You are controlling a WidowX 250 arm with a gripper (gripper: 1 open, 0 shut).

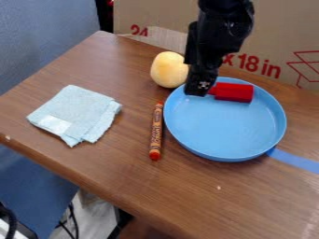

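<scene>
My black gripper (pixel 200 75) hangs over the upper left rim of a blue plate (pixel 225 129). Its lower end is beside a red block (pixel 236 91) on the plate, partly hiding it; whether it holds anything is unclear. A yellow round object (pixel 167 70) sits just left of the gripper. An orange crayon-like stick (pixel 157 132) lies left of the plate, and a folded pale blue cloth (pixel 75 114) lies at the left of the table.
A cardboard box (pixel 281 42) stands along the back. Blue tape (pixel 297 161) runs right of the plate. The wooden table's (pixel 162 205) front is clear; its left edge borders a blue surface.
</scene>
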